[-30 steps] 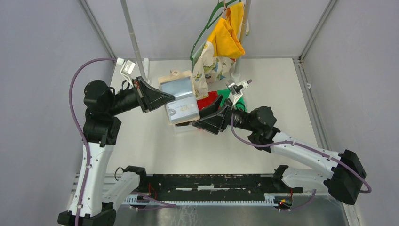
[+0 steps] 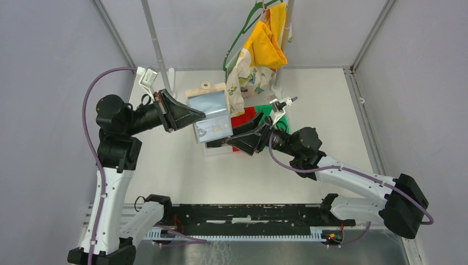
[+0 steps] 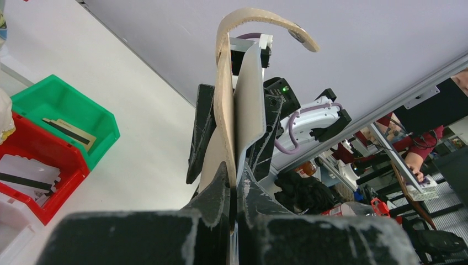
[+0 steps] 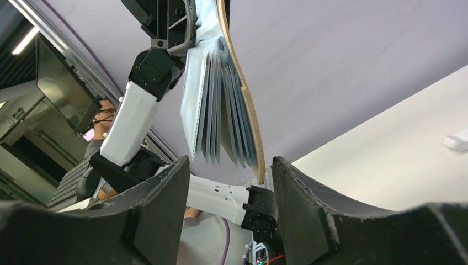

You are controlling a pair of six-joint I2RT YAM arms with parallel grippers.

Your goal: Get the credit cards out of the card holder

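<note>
A tan card holder [image 2: 212,118] with clear sleeves, one showing a printed card, hangs upright in the air, my left gripper [image 2: 196,116] shut on its edge. In the right wrist view its fanned sleeves [image 4: 218,110] and tan cover [image 4: 248,116] show edge-on. My right gripper stands part open below and around the holder's far edge, its fingers apart on either side with space between them and the sleeves.
A red bin [image 3: 69,185], a green bin [image 3: 105,130] and a clear bin [image 3: 14,226] sit on the table behind. Clothes [image 2: 265,38] hang on a rack at the back.
My right gripper and arm have shifted slightly around the holder's lower edge. The left gripper and holder are nearly still.
</note>
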